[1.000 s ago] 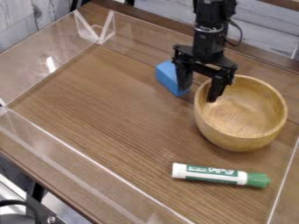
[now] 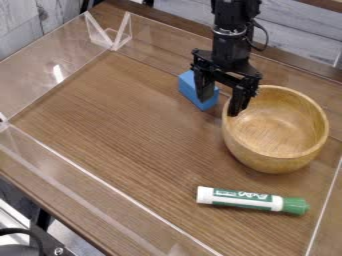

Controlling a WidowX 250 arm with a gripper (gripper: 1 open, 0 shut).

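Note:
My black gripper [image 2: 222,85] hangs at the top centre of the camera view, open, over a blue block [image 2: 197,90] and the left rim of a wooden bowl [image 2: 274,135]. The block stands on the wooden table just left of the bowl, partly behind the gripper's fingers. Whether the fingers touch it is unclear. A green and white tube [image 2: 251,199] lies at the bottom right.
The left and middle of the table [image 2: 107,120] are clear. A low wall runs along the back. Black cable or hardware shows at the bottom left corner.
The gripper has shifted slightly to the left, toward the blue block. The bowl and tube are where they were.

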